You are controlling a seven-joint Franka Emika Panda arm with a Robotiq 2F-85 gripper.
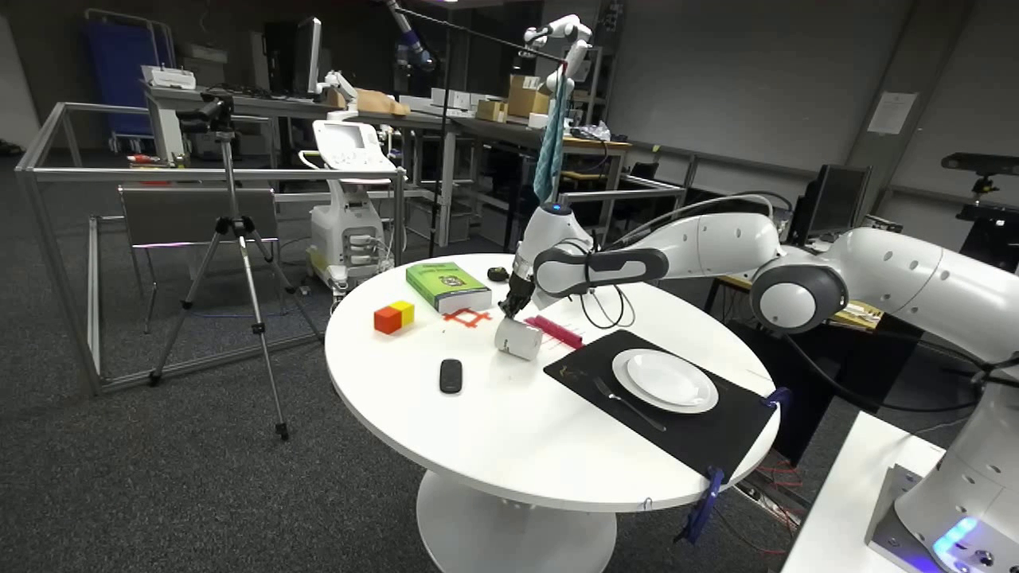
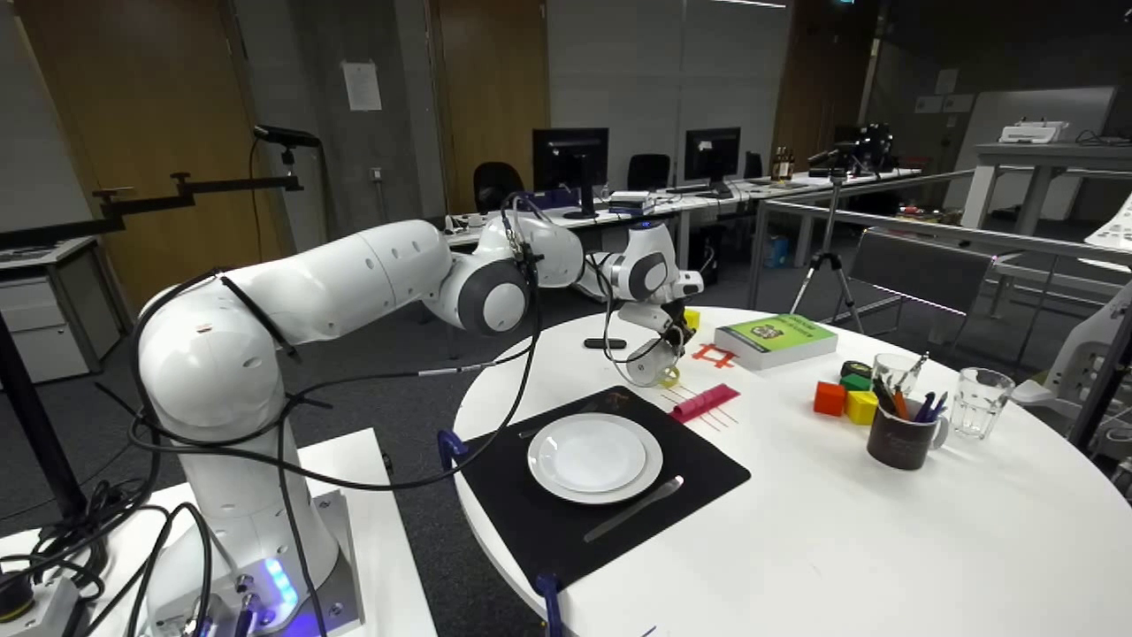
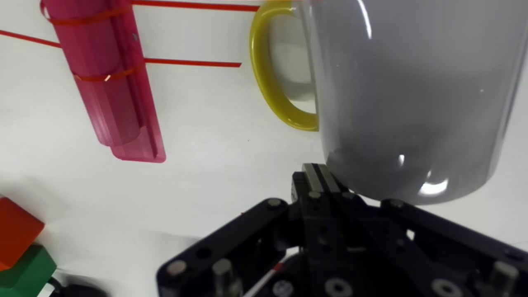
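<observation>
A light mug (image 3: 416, 94) with a yellow handle (image 3: 267, 74) fills the upper right of the wrist view. In exterior view 1 the same mug (image 1: 518, 338) lies on its side on the round white table (image 1: 458, 430). My gripper is shut, its fingertips right at the mug's near end; nothing shows between them. Whether the tips touch the mug cannot be told. In exterior view 2 the mug (image 2: 643, 363) is partly hidden behind cables, with the gripper (image 2: 675, 341) just above it.
A pink case (image 3: 106, 74) lies near the handle, with red strips (image 3: 198, 62) beside it. A green book (image 1: 449, 285), red block (image 1: 388, 320) and black device (image 1: 450, 376) surround the mug. A black mat (image 1: 735, 430) bears white plates (image 1: 665, 378). The front left table is clear.
</observation>
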